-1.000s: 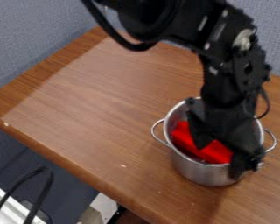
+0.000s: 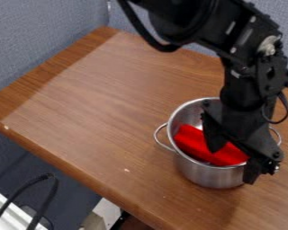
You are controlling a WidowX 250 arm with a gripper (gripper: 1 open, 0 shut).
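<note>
A steel pot [image 2: 207, 175] with wire side handles stands on the wooden table [image 2: 86, 117], right of centre. A red object [image 2: 197, 144] lies inside it. The black gripper [image 2: 237, 144] hangs over the right side of the pot, angled down, its fingers spread open at about rim height or just inside. The back right of the red object is hidden behind it; whether a finger touches it is unclear.
The left and far parts of the table are clear. Dark cables and a white object [image 2: 7, 214] are below the table's near left edge. A grey padded wall stands behind.
The gripper and arm have shifted slightly to the right over the pot, showing more of the red object. The pot stands in about the same place.
</note>
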